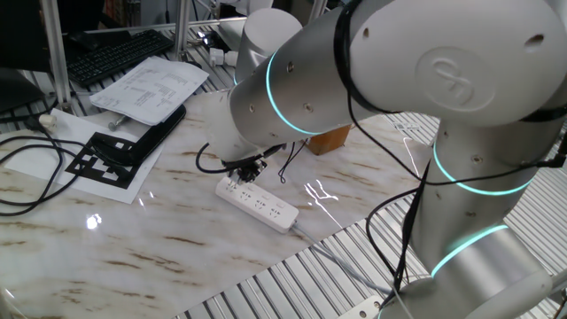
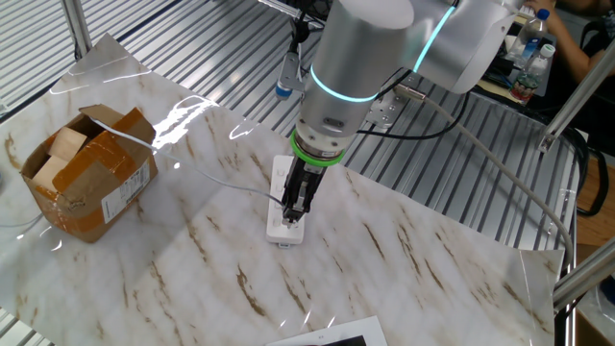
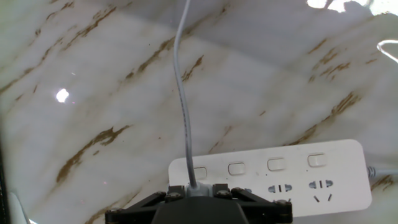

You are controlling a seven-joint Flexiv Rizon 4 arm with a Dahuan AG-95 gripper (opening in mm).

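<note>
A white power strip (image 3: 267, 171) with several sockets and a row of switches lies flat on the marble-patterned table. My gripper is over the strip's end away from its cord, its fingers (image 3: 177, 191) closed around a light grey plug (image 3: 200, 188). From this plug a thin grey cable (image 3: 185, 106) leads away across the table. In exterior view 2, the gripper (image 2: 293, 213) points down onto the strip (image 2: 279, 178). Whether the plug's prongs sit in a socket cannot be seen, as the fingers cover that spot.
An open cardboard box (image 2: 91, 178) stands on the table, with the thin cable passing over it. A sheet with a black-and-white marker (image 1: 111, 164), a black object and loose black cables occupy the other side. Much bare tabletop surrounds the strip.
</note>
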